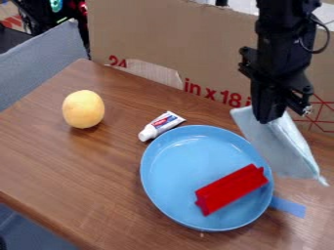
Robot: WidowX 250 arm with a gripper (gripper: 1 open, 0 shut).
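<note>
My black gripper (271,107) is at the upper right, shut on a pale blue-white cloth (284,146) that hangs down from it behind and to the right of a blue plate (177,195). A red block-like object (231,188) lies on the right part of the plate. A toothpaste tube (162,125) lies just behind the plate's left side, and a yellow round object (84,108) stands on the left of the table.
A cardboard box (156,34) forms a wall along the back. A blue strip (288,209) lies right of the plate. The wooden table (65,171) is clear at the front left, with its edge at lower left.
</note>
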